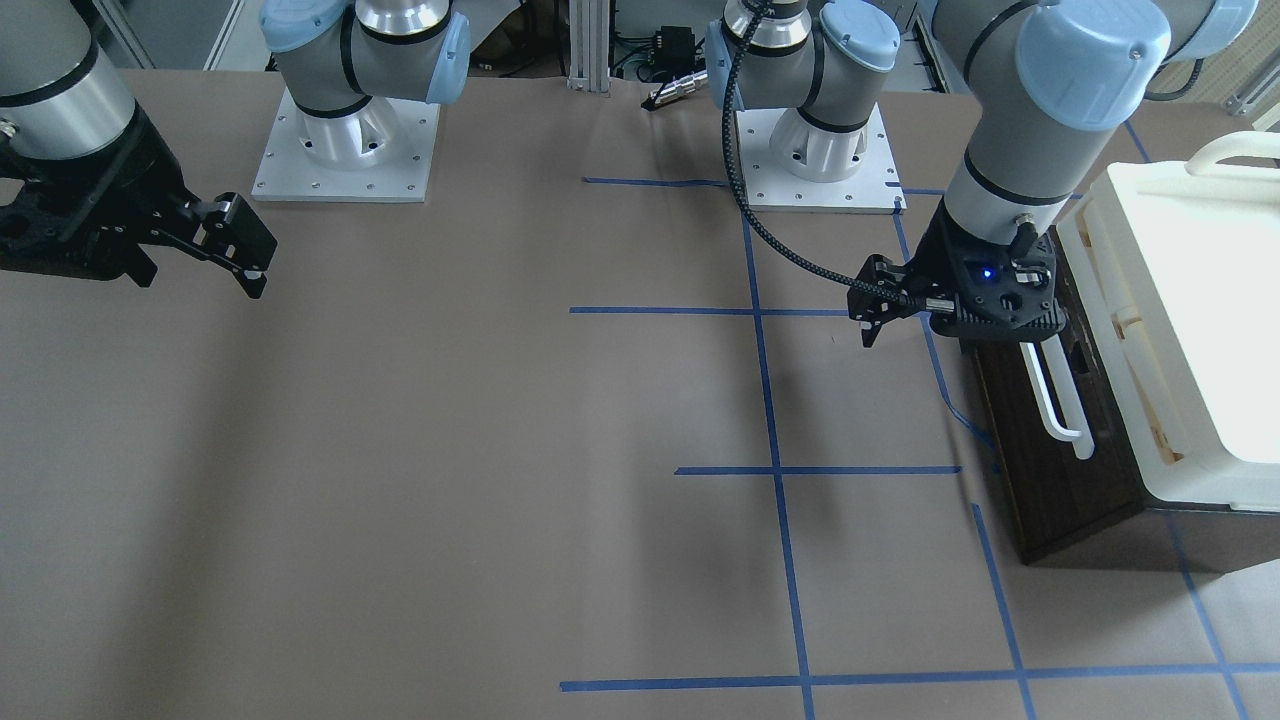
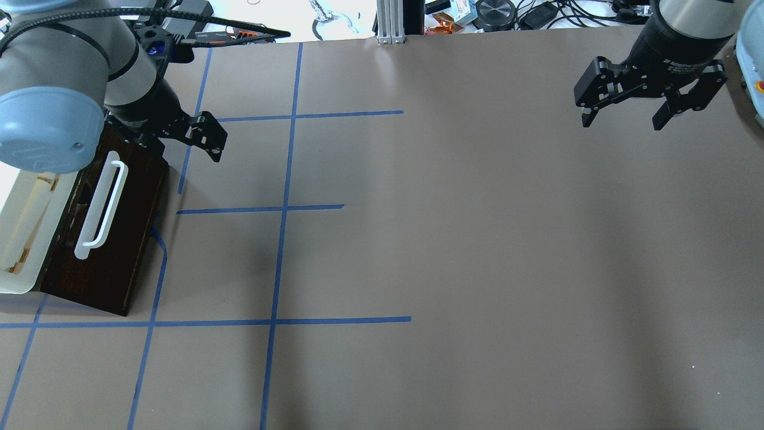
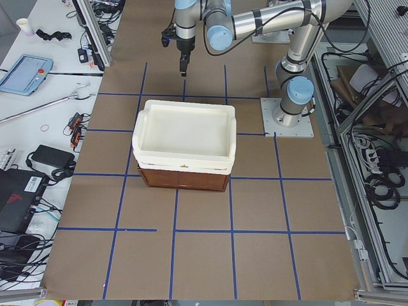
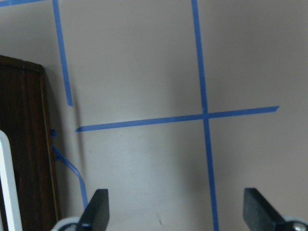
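Note:
My gripper (image 1: 912,324) hangs in the air beside a dark wooden cabinet (image 1: 1056,492) that has a white handle (image 1: 1056,408) and carries a white bin (image 1: 1200,312) on top. In the left wrist view the two fingertips (image 4: 101,209) are far apart with only bare taped table between them. The cabinet's edge and handle (image 4: 9,187) run down the left of that view. In the top view the cabinet (image 2: 107,279) lies below and left of my gripper.
A second black gripper (image 2: 637,107) hangs on the other side of the table. The taped middle of the table (image 2: 430,251) is clear. Robot bases and cables line the far edge.

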